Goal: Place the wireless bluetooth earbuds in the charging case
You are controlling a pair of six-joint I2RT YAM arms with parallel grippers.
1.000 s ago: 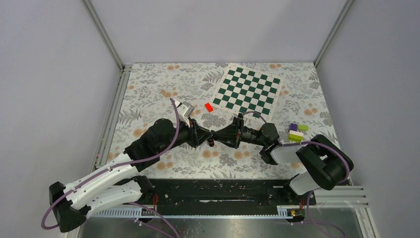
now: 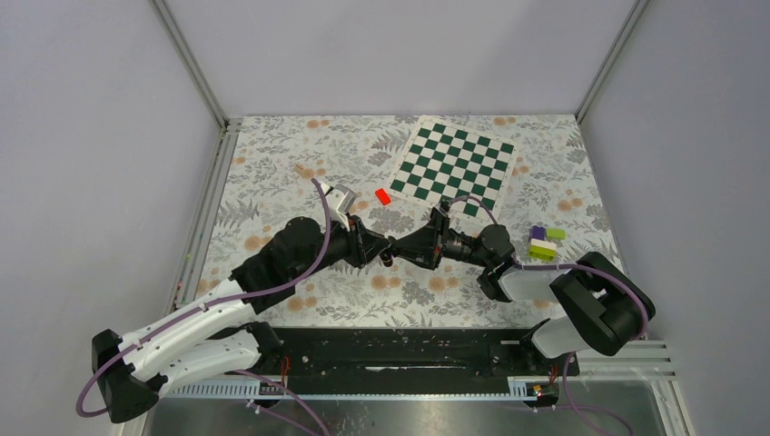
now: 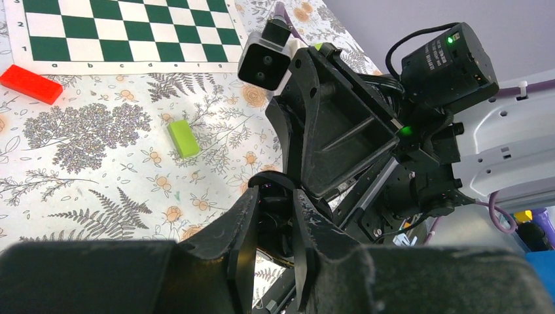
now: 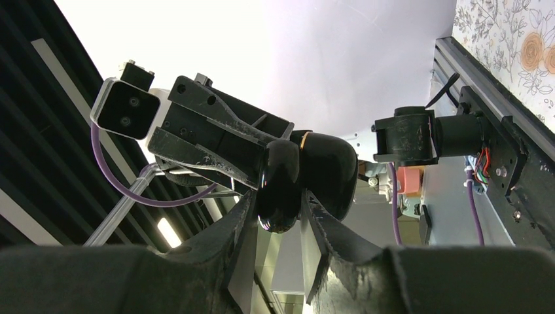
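Observation:
Both grippers meet near the table's front middle. My left gripper (image 2: 372, 245) is shut on a small black earbud at the open charging case (image 3: 275, 216), which hangs above the table. My right gripper (image 2: 404, 243) is also shut on the glossy black case, which is open. In the right wrist view one half of the open case covers part of the other half behind it. Whether the earbud sits in a slot I cannot tell.
A red block (image 2: 382, 196) and a checkered board (image 2: 451, 163) lie behind the grippers. A green block (image 3: 183, 137) shows below in the left wrist view. Coloured blocks (image 2: 543, 247) sit at the right.
The right arm has shifted very slightly. Both grippers stay together with their objects; otherwise little visibly differs.

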